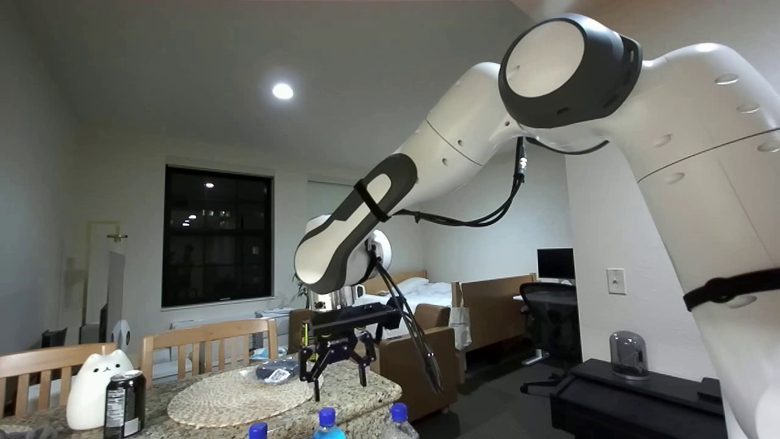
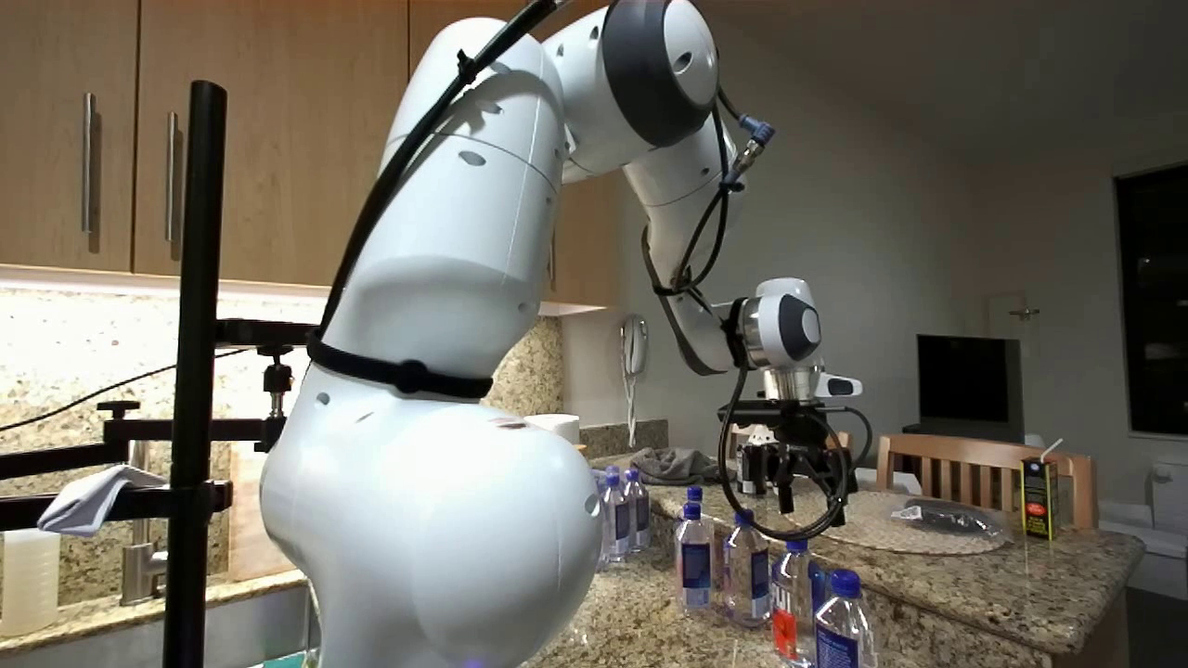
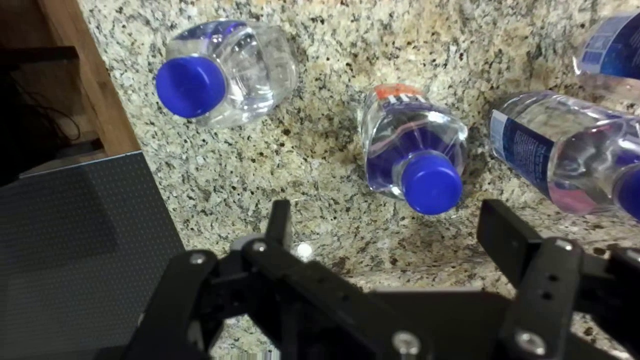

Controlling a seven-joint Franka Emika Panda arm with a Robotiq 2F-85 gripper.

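My gripper is open above the speckled granite counter, its two black fingers spread wide with nothing between them. Just beyond the fingertips in the wrist view stands a blue-capped bottle with an orange-red label patch. To its left is a clear bottle, also capped in blue. Two more blue-capped bottles show at the right, one with a dark blue label. From exterior view 1 the gripper hangs over the bottles' far side, above cap height. Cables partly cover the gripper in exterior view 2.
A raised granite ledge with a round woven mat and a bagged dark item lies beyond the bottles. A white cat figure and a black can stand at left. A tall juice carton is near the ledge's end.
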